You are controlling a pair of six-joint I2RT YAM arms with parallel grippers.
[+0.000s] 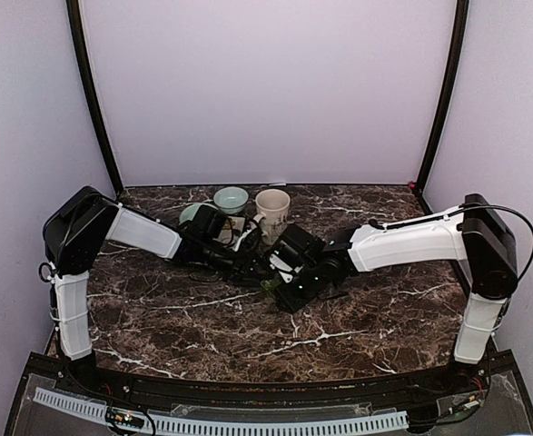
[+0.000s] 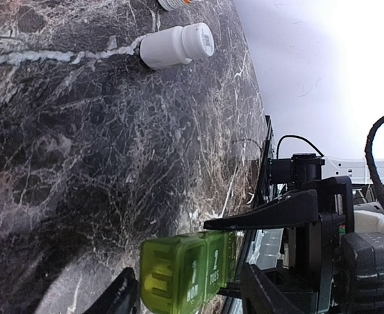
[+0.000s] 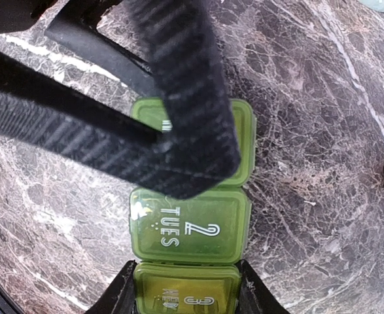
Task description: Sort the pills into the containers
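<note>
A green translucent weekly pill organizer (image 3: 188, 226), with MON and TUES lids showing, is held above the marble table by my right gripper, shut on its WED end in the right wrist view. My left gripper is part open at the organizer's MON end in the left wrist view; in the right wrist view its dark fingers cover part of the far compartment. A white pill bottle (image 2: 169, 47) stands upright on the table. No loose pills can be made out.
At the back of the table (image 1: 166, 327) stand a cream mug (image 1: 272, 204) and pale green bowls (image 1: 231, 198). A second bottle (image 2: 172, 3) shows at the left wrist view's edge. The front of the table is clear.
</note>
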